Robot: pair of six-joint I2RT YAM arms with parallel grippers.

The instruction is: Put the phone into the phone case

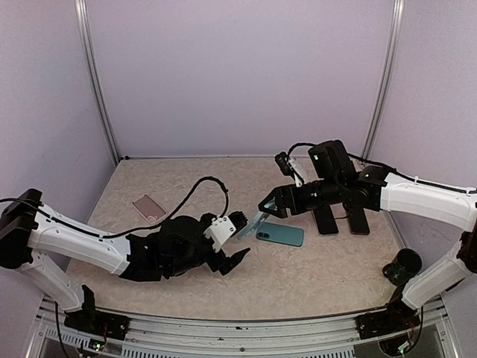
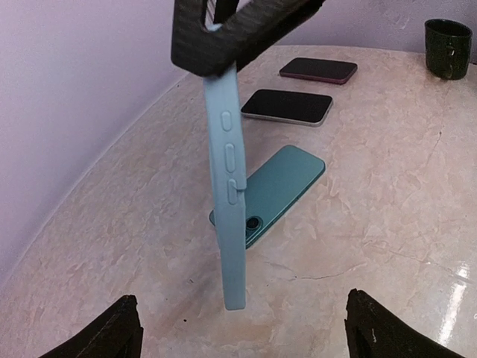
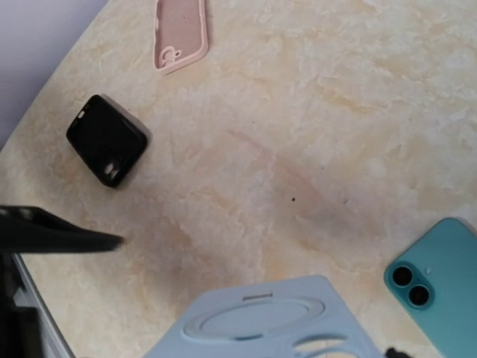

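My right gripper (image 1: 272, 207) is shut on a pale blue phone case, held tilted in the air; in the right wrist view the case (image 3: 253, 321) fills the bottom edge. My left gripper (image 1: 238, 240) stands open beside the case's lower end, its two fingertips either side of it in the left wrist view, with nothing held. A teal phone (image 1: 280, 234) lies back-up on the table behind the case, its camera lenses (image 3: 410, 285) visible.
Two dark phones (image 2: 287, 106) (image 2: 318, 68) lie to the right. A pink case (image 1: 149, 208) is at the back left, a black case (image 3: 106, 140) near it in the right wrist view. A dark mug (image 1: 402, 265) stands at the right front. The front middle is clear.
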